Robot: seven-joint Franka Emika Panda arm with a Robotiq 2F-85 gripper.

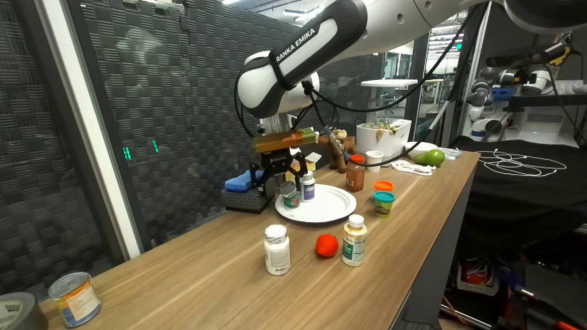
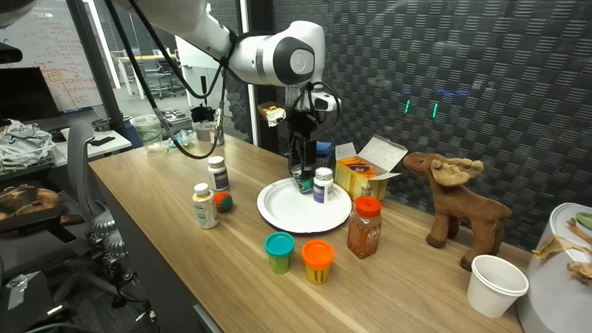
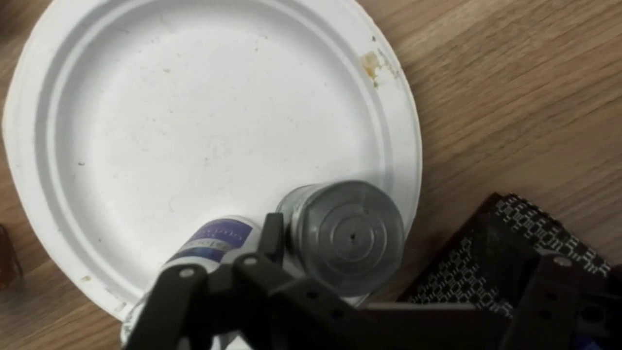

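Note:
My gripper point(image 1: 278, 178) hangs with its fingers spread, over the left edge of the white plate point(image 1: 335, 211) in exterior view 1. A small green can with a grey metal end point(image 3: 353, 236) stands tilted on the plate, leaning left in exterior view 1. In the wrist view it lies within the wide gap, right beside the left finger point(image 3: 272, 233) and far from the other; whether they touch is unclear. A white bottle with a purple label point(image 1: 308, 189) stands on the plate beside the can, partly covered by the gripper in the wrist view.
A black patterned box point(image 1: 242, 200) with a blue sponge point(image 1: 240, 182) sits against the plate's left side. Two bottles and a red ball point(image 1: 327, 245) stand in front. Play-Doh tubs point(image 2: 279, 252), a spice jar point(image 2: 365, 227) and an open yellow box point(image 2: 360, 172) surround the plate.

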